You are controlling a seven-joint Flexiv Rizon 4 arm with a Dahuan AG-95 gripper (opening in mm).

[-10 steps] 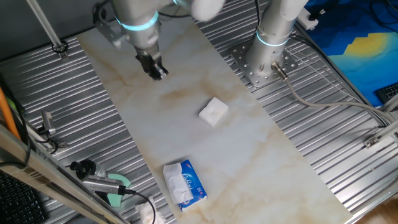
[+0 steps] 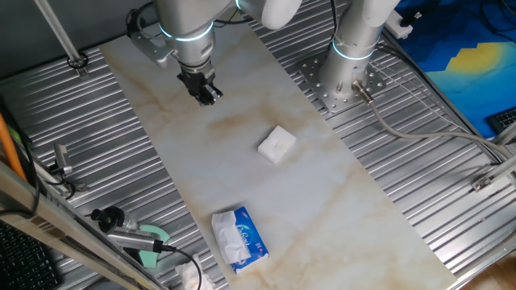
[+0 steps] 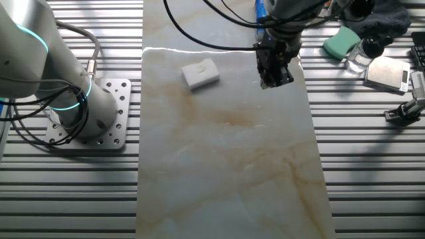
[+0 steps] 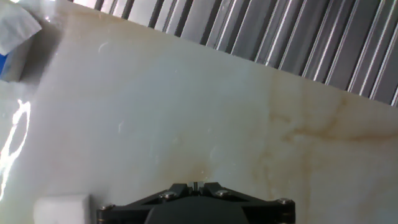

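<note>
A white block (image 2: 277,144) lies flat on the marbled board, near the board's middle in exterior view 1. Its corner (image 4: 62,210) shows at the lower left of the wrist view. Toward the board's near end in exterior view 1 lies a blue tissue pack (image 2: 249,238) with a white tissue sticking out; part of it also shows at the upper left of the wrist view. My black gripper (image 2: 211,98) hangs above the board, apart from both things. In the wrist view its fingertips (image 4: 180,188) meet, and nothing shows between them.
The marbled board (image 3: 226,179) has wide bare areas around the block. Beside it on the slatted table stand a green object (image 3: 341,42), a clear bottle (image 3: 362,56) and a small scale (image 3: 387,73). The arm's base plate (image 3: 118,113) is on the opposite side.
My arm has shifted slightly to the right in exterior view 1, and the gripper's tilt has changed a little. The block and tissue pack have stayed where they were.
</note>
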